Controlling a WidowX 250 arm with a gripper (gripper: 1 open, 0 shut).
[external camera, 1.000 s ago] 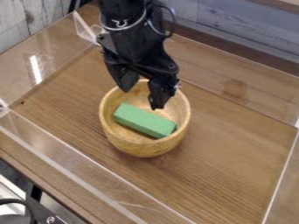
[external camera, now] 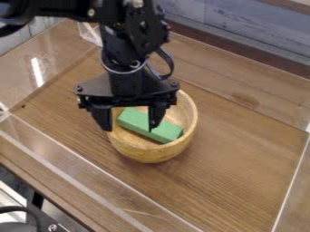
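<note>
A round yellow-tan bowl (external camera: 151, 151) sits on the wooden table, holding a green rectangular block (external camera: 159, 130). My black gripper (external camera: 129, 116) hangs over the bowl with its two fingers spread open, one at the bowl's left rim, the other above the block. The gripper body hides the back of the bowl and part of the block.
Bare wooden table (external camera: 242, 172) surrounds the bowl, with most free room to the right. A pale wall runs along the back, and clear edging borders the left. A black cable lies at the bottom left.
The gripper has turned about its vertical axis and come lower over the bowl, its fingers now spread left to right across the block. The bowl and block look unmoved.
</note>
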